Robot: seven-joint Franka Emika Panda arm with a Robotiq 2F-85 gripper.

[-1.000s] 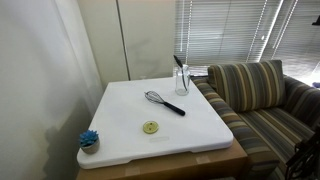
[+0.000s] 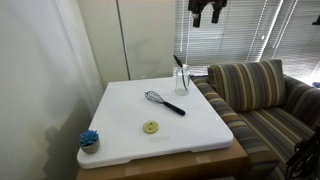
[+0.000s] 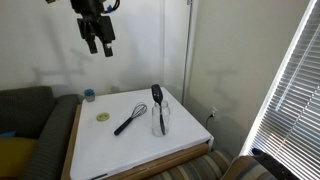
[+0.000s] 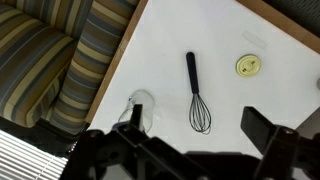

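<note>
High above the white table, my gripper (image 2: pixel 206 20) hangs open, and nothing is between its fingers. In exterior view 2 the gripper (image 3: pixel 100 50) is up at the left, well clear of the tabletop. A whisk with a black handle (image 4: pixel 192 70) and wire loops lies flat near the table's middle. A round yellow-green disc (image 2: pixel 150 127) rests apart from it, closer to the front edge in exterior view 1. A clear glass jar (image 3: pixel 160 121) stands on the table with a black-handled utensil (image 3: pixel 156 96) leaning in it.
The white table (image 2: pixel 120 105) has wide bare areas around these things. A small pot with a blue plant (image 2: pixel 89 142) sits at one corner. A striped armchair (image 2: pixel 250 90) adjoins one side, with window blinds behind.
The things on the table have not moved.
</note>
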